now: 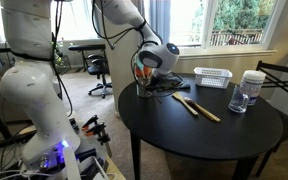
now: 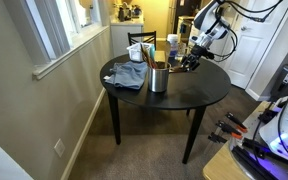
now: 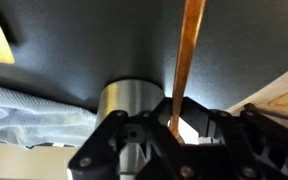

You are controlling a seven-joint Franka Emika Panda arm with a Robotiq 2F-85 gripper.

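Observation:
A long, thin wooden stick (image 3: 188, 55), probably a utensil handle, runs up the wrist view from my gripper, which is shut on it. Just left of the fingers in that view stands a metal canister (image 3: 131, 97). The same canister (image 2: 159, 78) holds upright utensils in exterior view 2. In exterior view 1 my gripper (image 1: 159, 88) hangs over the far left part of the round black table. The stick's far end cannot be made out there.
Two wooden utensils lie on the table. A white basket (image 1: 213, 77) and a clear bottle (image 1: 239, 100) stand farther back. A grey cloth (image 2: 125, 75) lies beside the canister. The table's front is bare.

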